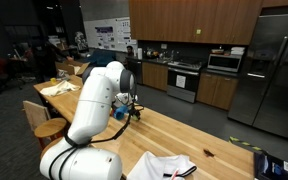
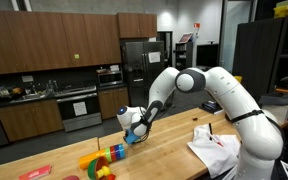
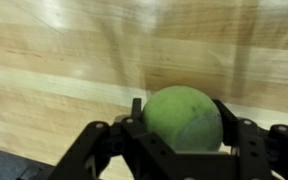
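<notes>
A round, pale green object [image 3: 184, 118] sits between the dark fingers of my gripper in the wrist view, and the fingers are shut on it. Below it the light wooden tabletop [image 3: 74, 70] shows, somewhat blurred. In the first exterior view my gripper [image 1: 131, 112] is low over the far left part of the table, close by a blue thing [image 1: 119, 112]. From the other side, the gripper [image 2: 134, 138] appears near the blue item [image 2: 118, 152]; the held object is too small to make out there.
A white cloth [image 1: 166, 166] with something red on it lies near the arm's base. Yellow-orange [image 2: 88, 159] and red [image 2: 71, 178] objects stand at the table's end, by the blue item. The table's middle [image 1: 184, 135] is mostly bare.
</notes>
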